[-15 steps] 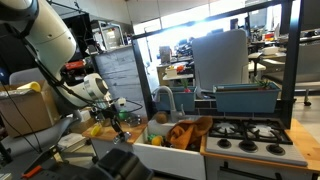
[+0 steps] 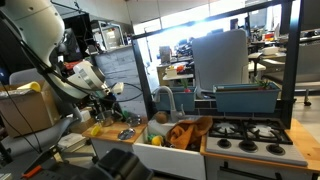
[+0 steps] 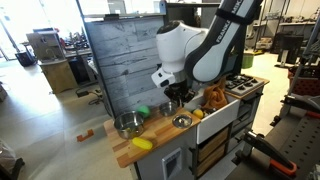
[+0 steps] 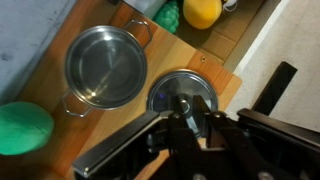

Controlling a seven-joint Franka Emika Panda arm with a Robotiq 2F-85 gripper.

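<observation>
In the wrist view my gripper is shut on a small silver object [image 4: 185,104]; its full shape is hidden. Below it lies a round metal dish or lid [image 4: 165,90] on the wooden counter [image 4: 88,132]. A metal pot with two loop handles [image 4: 103,66] stands beside that. From the second exterior view, my gripper [image 3: 173,97] hangs over the counter near the small pot and the round metal piece [image 3: 181,121]. A larger metal pot [image 3: 130,125] sits farther left.
A green item [image 4: 22,128] and a yellow one [image 4: 200,12] flank the pots. One yellow object [image 3: 142,142] lies at the counter's front edge. To the right are a sink [image 2: 170,158] with colourful items, a brown item [image 2: 192,133] and a black stove [image 2: 250,138].
The arm has risen from low over the counter and now stands higher, its gripper above the pots. The round metal piece on the counter shows more clearly. The sink items look unchanged.
</observation>
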